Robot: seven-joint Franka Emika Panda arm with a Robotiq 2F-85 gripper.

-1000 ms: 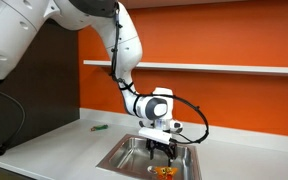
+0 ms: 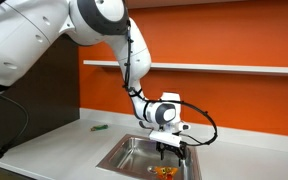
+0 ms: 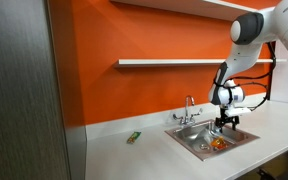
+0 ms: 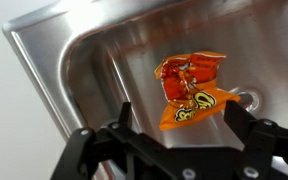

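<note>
An orange candy packet [image 4: 191,88] with yellow lettering lies on the sink floor, close to the drain. The same packet [image 2: 165,172] shows near the sink's front in exterior view 1, and as an orange patch [image 3: 219,144] in exterior view 2. My gripper is open above the sink, its fingers spread wide and nothing held between them. In the wrist view the packet lies mostly ahead of the fingertips, its lower edge reaching into the space between them. From outside, the gripper [image 2: 172,152] appears over the basin, apart from the packet.
Metal walls surround the sink [image 4: 69,55], with a rounded corner at the wrist view's left. A faucet [image 3: 188,108] rises behind the basin. A small green item [image 3: 134,136] rests on the white counter [image 3: 149,158], which is otherwise largely clear. A shelf [image 2: 224,69] runs along the orange wall.
In exterior view 1 my arm and gripper have shifted a little to the right over the sink. The orange packet has stayed in place.
</note>
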